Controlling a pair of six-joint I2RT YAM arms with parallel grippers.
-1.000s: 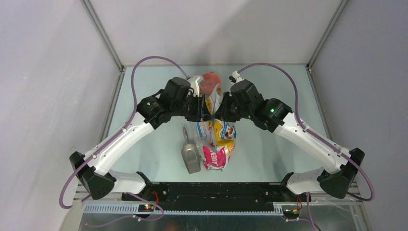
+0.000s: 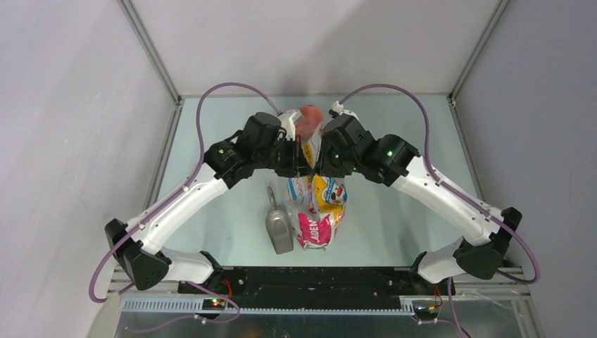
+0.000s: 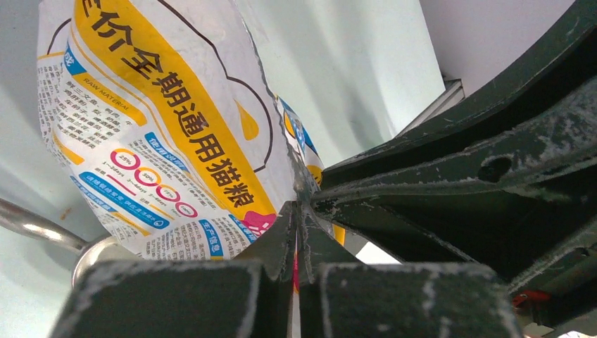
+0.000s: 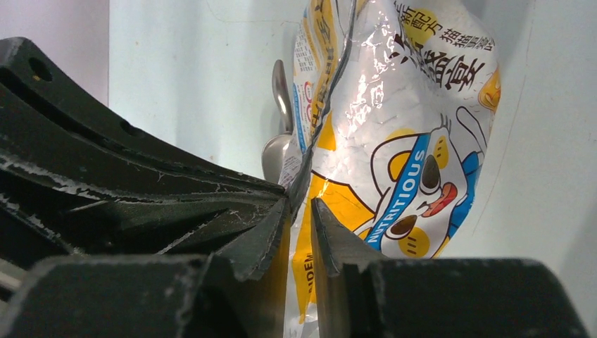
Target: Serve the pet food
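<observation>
The pet food bag [image 2: 317,218], white, yellow and pink, stands at mid-table between both grippers; its top edge shows close up in the wrist views [image 3: 162,141] [image 4: 415,183]. My left gripper is shut at that crimped edge, the thin film seemingly pinched between its fingertips. My right gripper is at the same edge from the other side, its fingertips slightly apart around or beside the film, close against the left one. A metal scoop [image 2: 279,227] lies left of the bag. A pink bowl [image 2: 310,116] is partly hidden behind the arms.
Bare pale table [image 2: 394,218] shows on either side of the bag. Walls and metal rails border the left, back and right. Both arms crowd the space above the bag.
My right arm has shifted slightly left and toward the back over the last second. The left arm, bag and scoop look almost unchanged.
</observation>
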